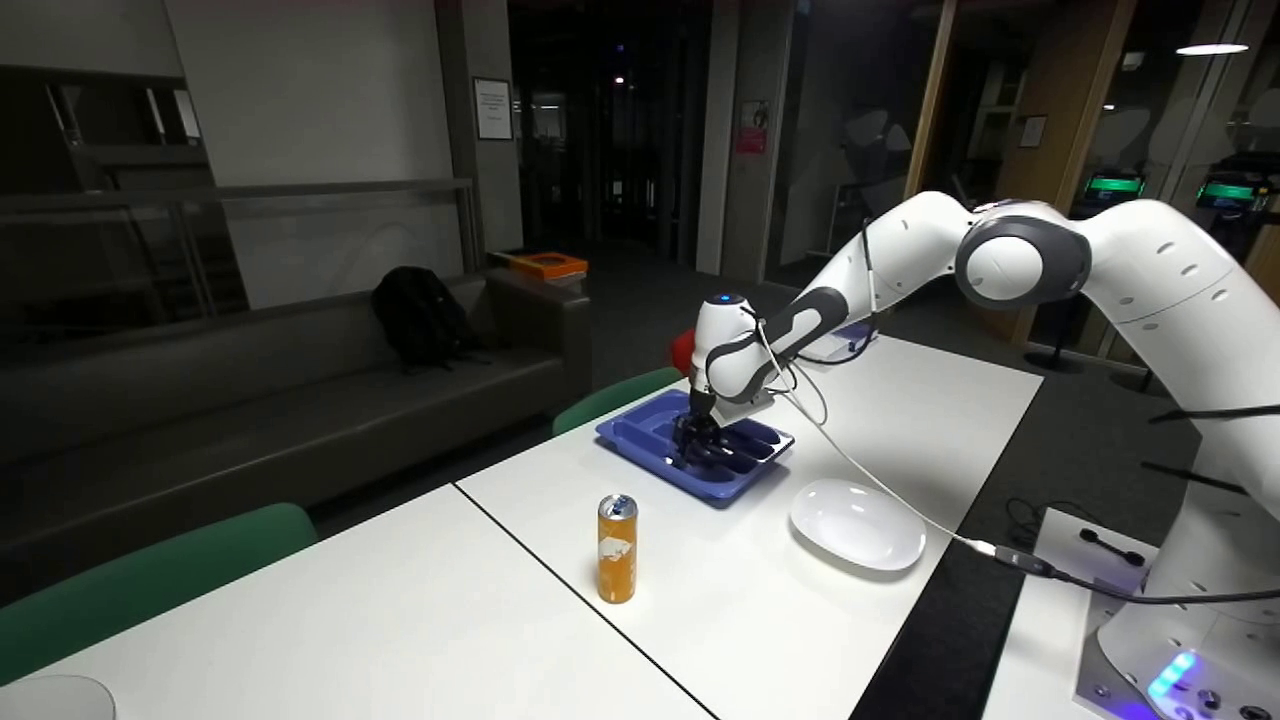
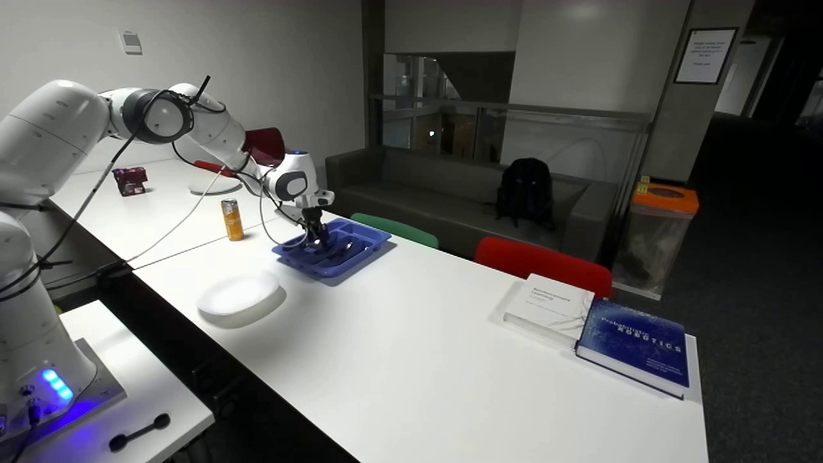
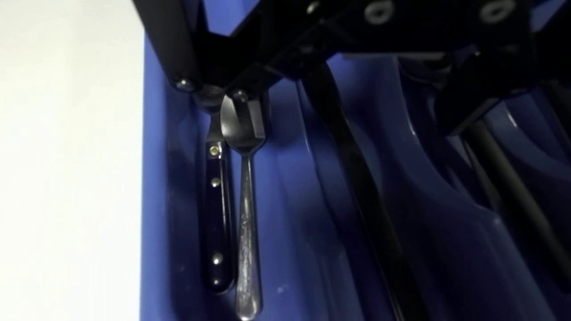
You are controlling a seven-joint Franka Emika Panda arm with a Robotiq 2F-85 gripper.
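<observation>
My gripper stands open over the blue cutlery tray (image 3: 158, 214), with a wide gap between its fingers. In the wrist view the left finger hangs over the bowl of a metal spoon (image 3: 247, 235). Beside that spoon lies a dark-handled utensil (image 3: 217, 224) with rivets, its upper end partly hidden by the finger. A long black utensil (image 3: 356, 166) rests in the compartment under the gap. Near the right finger another dark handle (image 3: 516, 187) shows. From outside, the gripper (image 1: 696, 446) appears low inside the tray.
On the table an orange can (image 1: 617, 552) stands upright in front of the tray, and a white plate (image 1: 858, 524) lies nearer the robot. Two books (image 2: 549, 302) lie at the table's far end. The table between plate and books is clear.
</observation>
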